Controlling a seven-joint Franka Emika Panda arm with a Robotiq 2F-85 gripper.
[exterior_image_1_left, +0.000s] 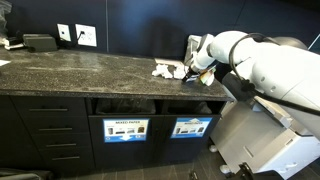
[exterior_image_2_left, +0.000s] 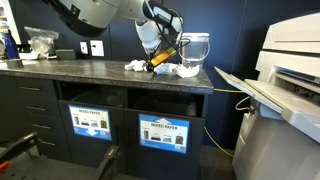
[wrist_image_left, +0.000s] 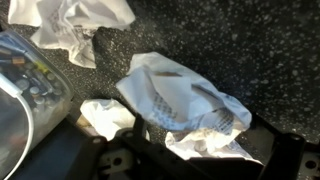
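In the wrist view my gripper stands open, its dark fingers spread to either side of a crumpled white sheet of paper (wrist_image_left: 180, 95) with printing on it. Whether the fingers touch this sheet cannot be told. Another crumpled piece (wrist_image_left: 108, 116) lies by the left finger, and a larger one (wrist_image_left: 72, 22) rests at the upper left. More paper shows below the middle sheet, partly covered by the gripper. In exterior view 2 the gripper (exterior_image_2_left: 155, 66) is low over the counter, close to the white paper (exterior_image_2_left: 136, 66).
A clear container (wrist_image_left: 40, 95) with small objects inside borders the papers in the wrist view. It stands at the right end of the dark counter. Labelled "mixed paper" bins (exterior_image_2_left: 163, 132) sit beneath. Much of the counter's left side is bare.
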